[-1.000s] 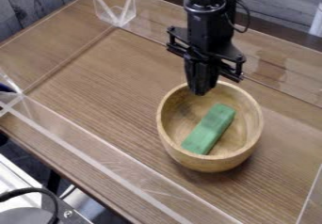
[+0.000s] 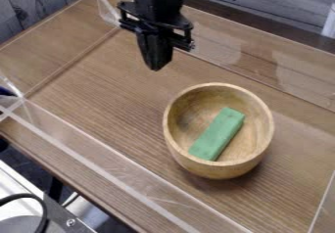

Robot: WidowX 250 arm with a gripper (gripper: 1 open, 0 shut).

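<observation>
My black gripper [image 2: 157, 56] hangs over the upper middle of the wooden table, up and to the left of a round wooden bowl [image 2: 179, 129]; it looks shut, with nothing visible between its fingers. A green rectangular block [image 2: 217, 133] lies tilted diagonally inside the bowl.
The wooden table [image 2: 85, 110] is clear across its left and middle and to the right of the arm. Clear tape or plastic runs along its left side. A dark cable or hose [image 2: 39, 209] is at the lower left, off the edge.
My gripper has moved up and to the left, away from above the bowl. The bowl and green block look essentially unmoved.
</observation>
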